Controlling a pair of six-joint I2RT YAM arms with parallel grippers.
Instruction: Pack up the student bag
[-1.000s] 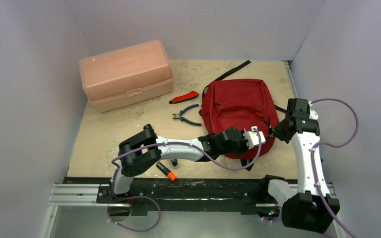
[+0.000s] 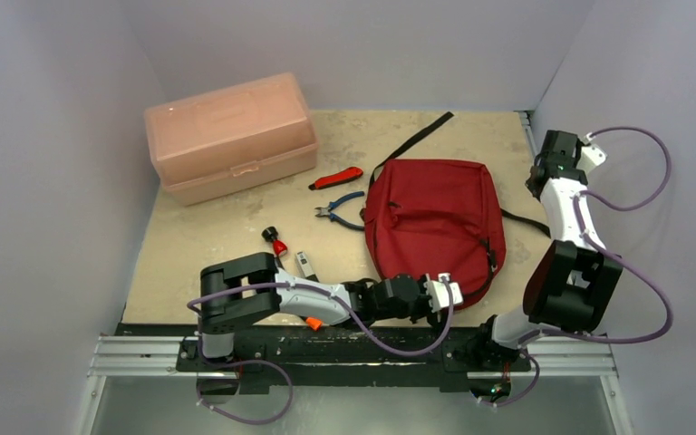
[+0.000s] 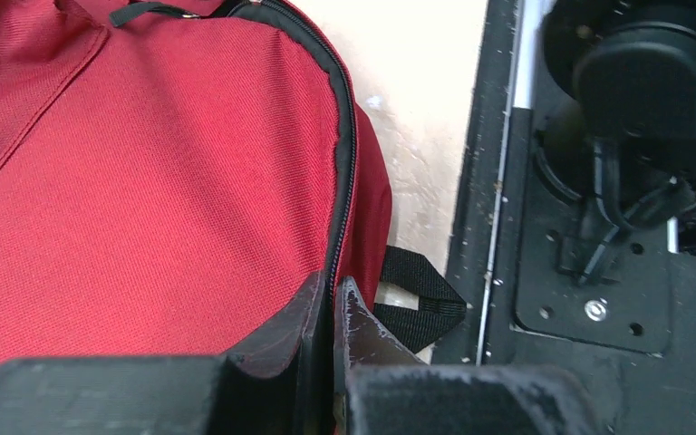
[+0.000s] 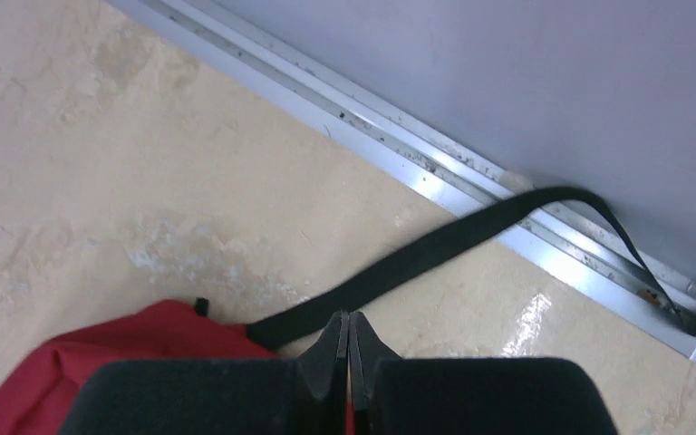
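Observation:
The red bag lies flat on the right half of the table, its pocket side up. In the left wrist view my left gripper is shut on the black-edged zipper seam along the bag's near edge; a black loop sticks out beside it. My right gripper is shut, with nothing showing between its fingertips, and hangs at the table's right side, apart from the bag. Below it a black strap runs from the red bag over the metal rail. Whether the bag's opening gapes cannot be seen.
A pink box stands at the back left. Left of the bag lie a red cutter, blue-handled pliers and a red-and-black flashlight. An orange-tipped item is partly under the left arm. The table's left middle is bare.
My right gripper has left the bag's right edge and moved right and toward the back. The left gripper has shifted toward the front with the seam, and the bag has slid slightly frontward.

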